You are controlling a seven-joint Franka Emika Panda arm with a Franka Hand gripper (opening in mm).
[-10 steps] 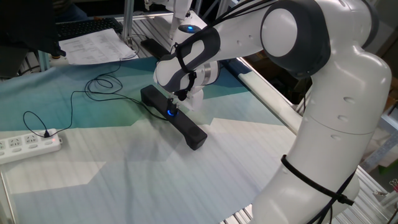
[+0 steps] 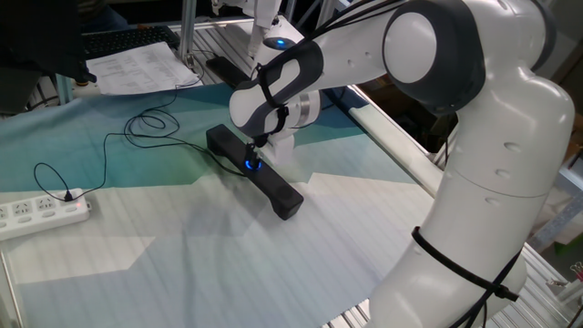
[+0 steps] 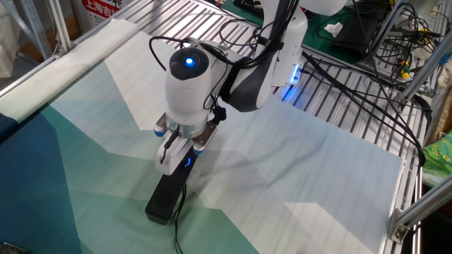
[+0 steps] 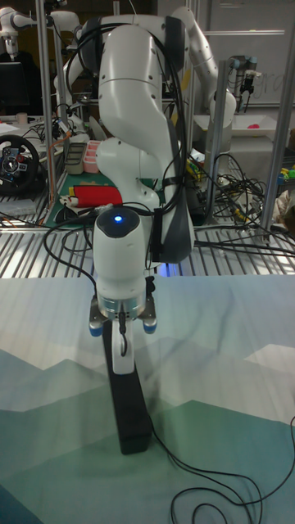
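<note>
A long black speaker bar lies on the table, with a blue-lit ring around the knob at its middle. My gripper is right at that knob, its dark fingertip close above the lit ring. Contact with the knob cannot be made out. Seen from the other side, the white hand hangs over the bar, and part of the blue ring shows beside it. In the third view the hand covers the knob. The gap between the fingers is hidden in every view.
A black cable runs from the bar in loose loops to a white power strip at the left edge. Paper sheets and a keyboard lie beyond the cloth. The cloth in front of the bar is bare.
The hand has shifted and tilted slightly at the knob over the last second. The speaker bar and its cable have stayed in place, and the blue ring is still lit.
</note>
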